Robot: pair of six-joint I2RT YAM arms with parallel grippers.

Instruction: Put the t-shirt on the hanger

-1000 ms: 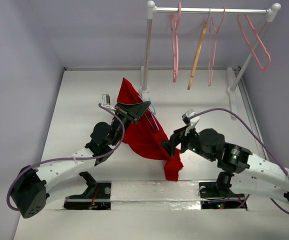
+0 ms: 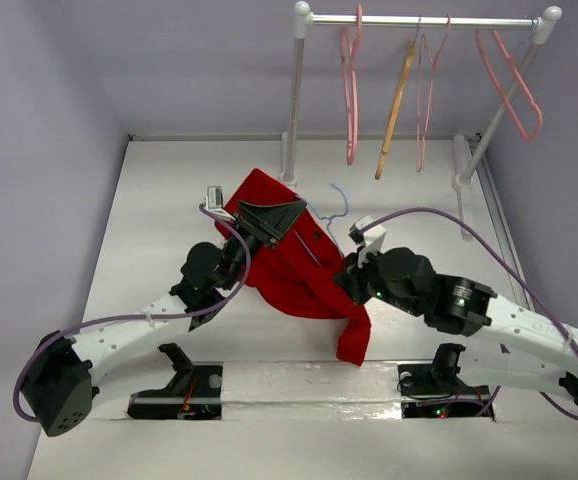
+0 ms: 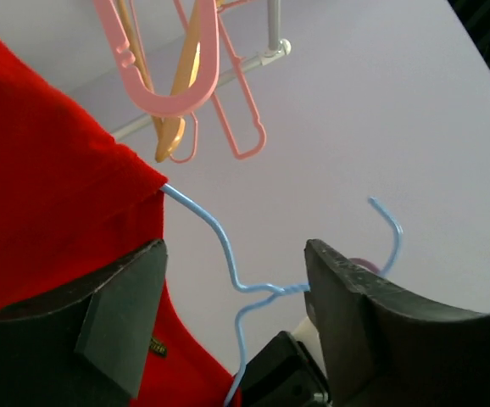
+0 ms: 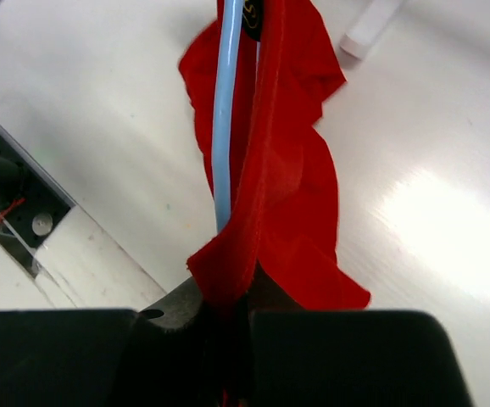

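The red t-shirt (image 2: 299, 280) hangs between my arms, a light blue hanger (image 2: 334, 205) threaded into it, its hook free at the upper right in the left wrist view. My right gripper (image 2: 351, 268) is shut on the t-shirt, with the blue hanger bar (image 4: 225, 127) running down into the gathered cloth at its fingers. My left gripper is at the upper part of the shirt, its fingers apart, with the hanger and cloth seen behind the gap.
A white rack (image 2: 449, 22) at the back holds pink hangers (image 2: 349, 90) and a wooden hanger (image 2: 397, 100). Bare table lies left and right of the shirt.
My right gripper has moved onto the shirt and is now shut on it. The shirt and blue hanger have swung rightward, and the hook shows more clearly beside my left gripper.
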